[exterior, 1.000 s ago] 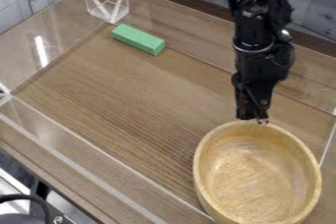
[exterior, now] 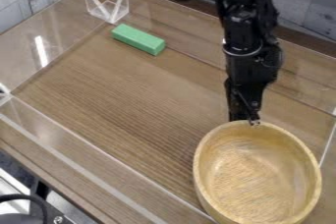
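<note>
My black gripper (exterior: 249,111) hangs down from the top right, its fingertips just above the rear rim of a large cream-yellow wooden bowl (exterior: 256,194) at the bottom right. Whether the fingers are open or shut, or touch the rim, is unclear at this size.
A green block (exterior: 137,38) lies at the back left, near a clear wire-like plastic holder (exterior: 108,5). The wooden table (exterior: 112,110) is clear across its middle and left. A black cable curves at the lower left corner, and a wall runs along the back.
My gripper has shifted slightly to the left over the last second, staying just above the bowl's rim. The bowl and block look unmoved.
</note>
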